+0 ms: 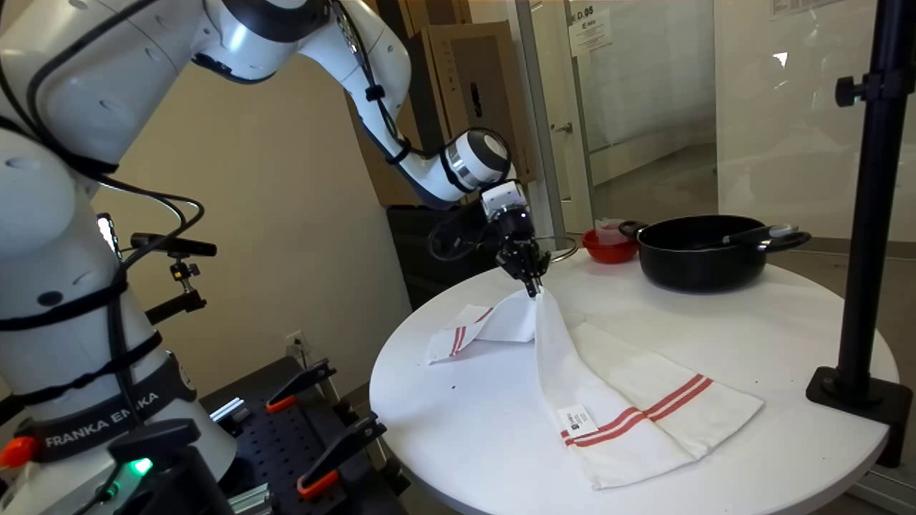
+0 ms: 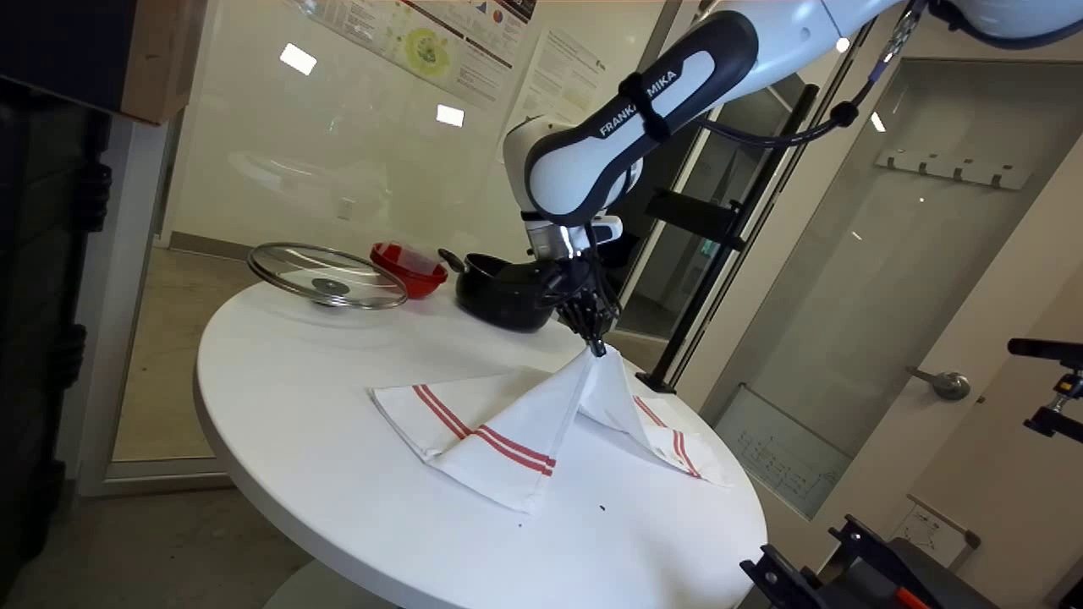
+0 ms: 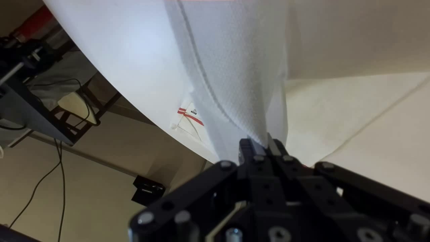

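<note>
A white towel (image 1: 562, 360) with red stripes is pinched by my gripper (image 1: 534, 290) and raised off the table in a peak. In exterior view 1 its broad striped end lies flat toward the front right, while the other striped end trails on the table to the left. From exterior view 2 the towel (image 2: 528, 426) looks like a tent under the gripper (image 2: 596, 350). The wrist view has the gripper shut, with the towel (image 3: 238, 72) clamped between its fingers and running upward out of frame.
On the white round table (image 1: 464, 412), a black pot (image 1: 700, 257) with a utensil across it stands at the back right. A red bowl (image 1: 610, 249) sits beside it, and a glass lid (image 2: 325, 279) is nearby. A black post (image 1: 859, 214) rises at the right edge.
</note>
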